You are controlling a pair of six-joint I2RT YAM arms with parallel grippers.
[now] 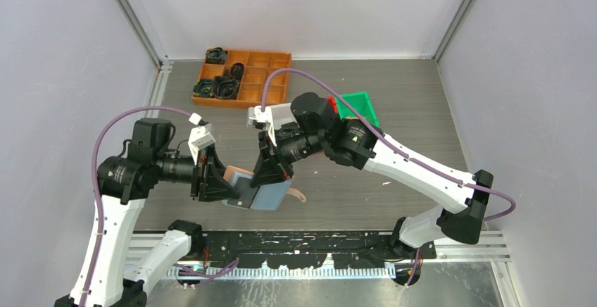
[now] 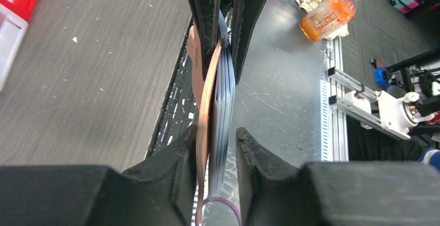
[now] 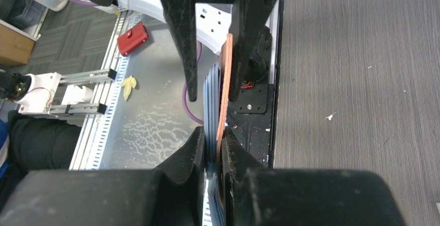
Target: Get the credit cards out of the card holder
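Held in the air between my arms, the card holder shows a blue-grey side, a dark panel and tan edges. In the left wrist view its tan cover and stacked blue sleeves stand on edge. My left gripper is open around them: its left finger is close against the cover, and a narrow gap shows on the sleeves' side. My right gripper is shut on the holder, both fingers pressing it in the right wrist view. No single card can be told apart.
An orange compartment tray with dark coiled items sits at the back. A green bin stands behind the right arm, near a red and white container. The right side of the table is clear.
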